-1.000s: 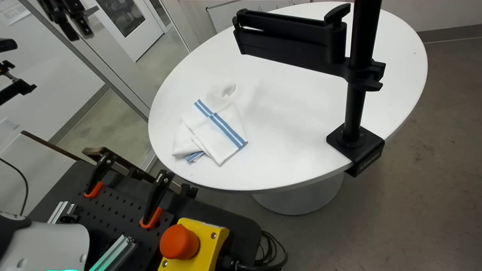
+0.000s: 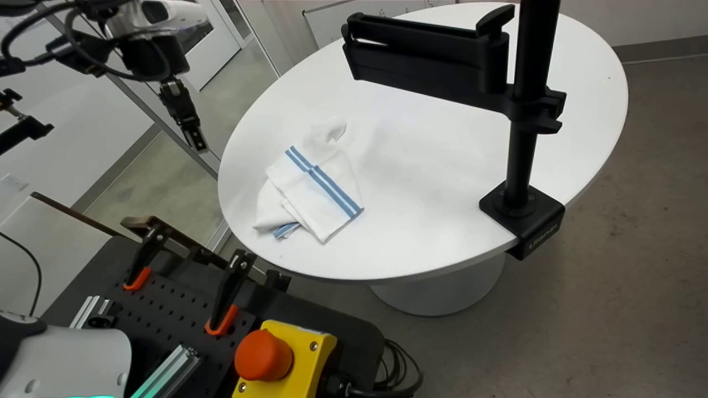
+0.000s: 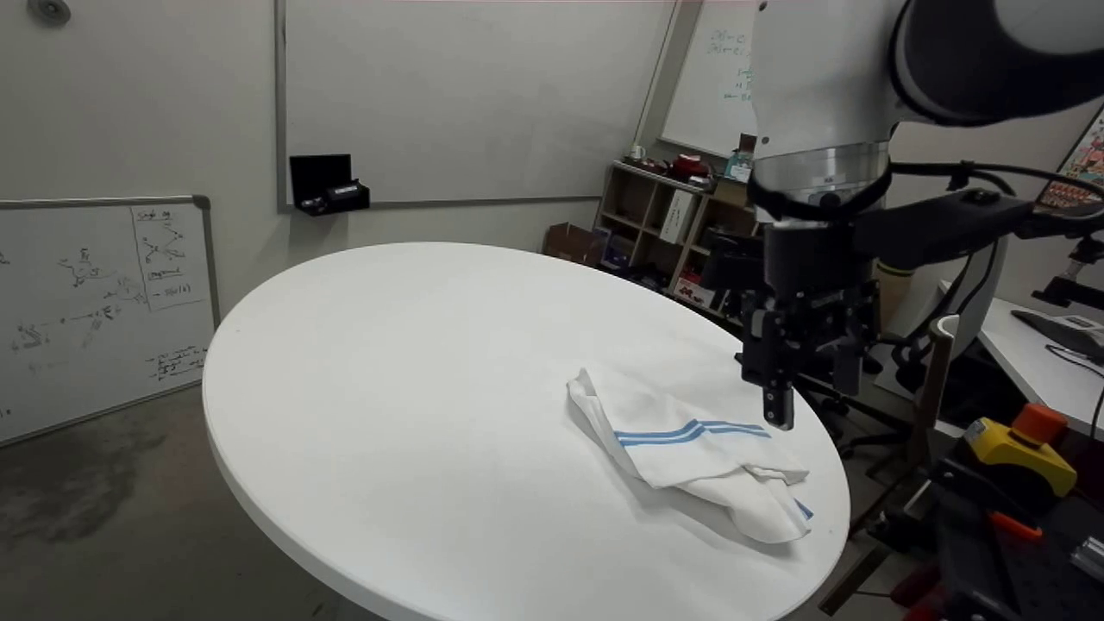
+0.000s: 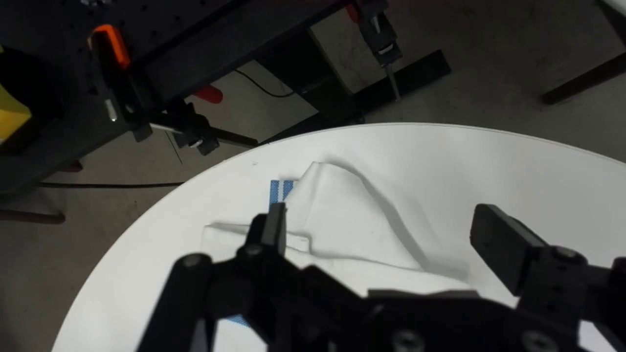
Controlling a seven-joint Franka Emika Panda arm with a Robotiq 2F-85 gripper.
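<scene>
A white towel [image 2: 317, 192] with blue stripes lies crumpled and partly folded on the round white table [image 2: 425, 219], close to the rim on the robot's side. In exterior view 2 the same towel [image 3: 688, 445] shows a raised fold at its left end. My gripper [image 3: 812, 398] hangs above the table near the towel, not touching it. In the wrist view the gripper is open, its two dark fingers wide apart, with towel cloth [image 4: 352, 217] and bare table visible below the gap. Part of the towel is hidden behind the gripper body there.
A black clamp-on stand [image 2: 527, 132] rises from the table edge. Beside the table is a dark bench [image 2: 312, 305] with clamps [image 2: 229, 292] and a yellow box with a red button [image 2: 264, 356]. Much of the tabletop is bare.
In exterior view 1 my gripper has come down and to the right, from the top left corner closer to the table. The towel looks unmoved.
</scene>
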